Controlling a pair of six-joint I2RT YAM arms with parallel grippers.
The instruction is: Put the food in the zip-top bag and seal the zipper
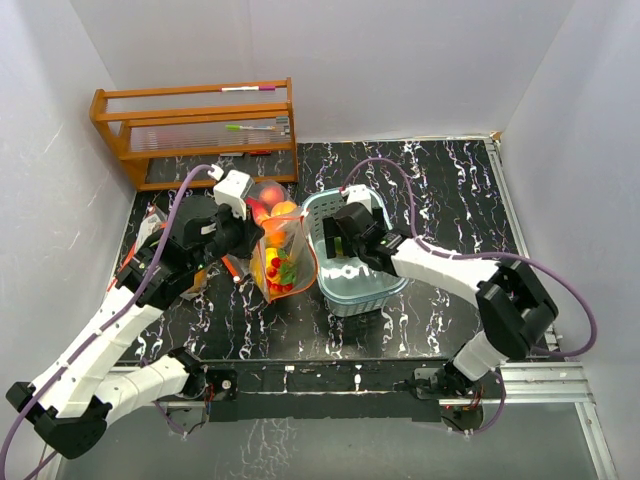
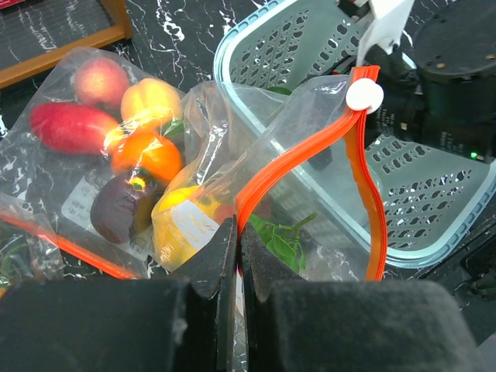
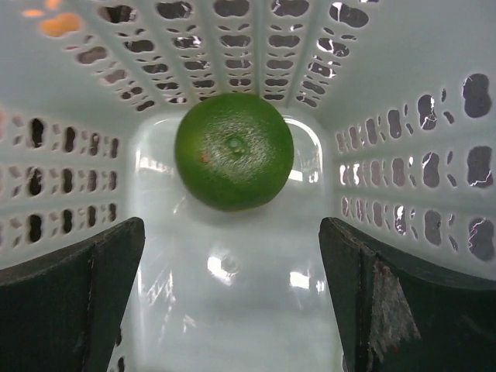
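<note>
My left gripper is shut on the orange zipper rim (image 2: 291, 159) of a clear zip top bag (image 1: 300, 250), whose mouth stands open toward the basket. Inside this bag show a yellow piece (image 2: 180, 225) and green leaves (image 2: 280, 246); red pieces (image 1: 277, 275) show from above. In the right wrist view, a round green fruit (image 3: 234, 151) lies on the floor of a pale blue-green basket (image 1: 360, 285), against its end wall. Reaching down into the basket, my right gripper is open, its fingers apart on this side of the fruit, nothing between them.
Another clear bag (image 2: 58, 167) holding several fruits and a dark eggplant-like piece (image 2: 122, 205) lies behind the held bag. A wooden rack (image 1: 200, 115) stands at the back left. Dark marbled table (image 1: 455, 190) is bare right of the basket.
</note>
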